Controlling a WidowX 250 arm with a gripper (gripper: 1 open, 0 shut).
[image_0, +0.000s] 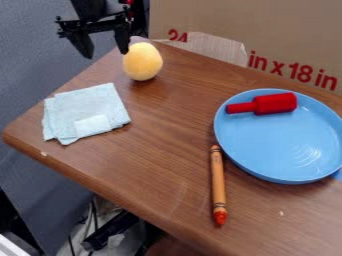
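Note:
My black gripper (103, 40) hangs at the top left of the camera view, over the table's far left edge, its two fingers spread apart with nothing seen between them. Just right of and below it a yellow round object (143, 62) rests on the table. A pale blue folded cloth (84, 112) lies on the left part of the table. On the right, a blue plate (278, 150) holds a red cylindrical object with a handle (274, 104). An orange crayon (218, 188) lies left of the plate.
A cardboard box (247, 30) stands along the back, with a pale flap beside it. The middle of the wooden table (140, 170) is clear. Its left edge drops to a grey floor area with cables and gear below.

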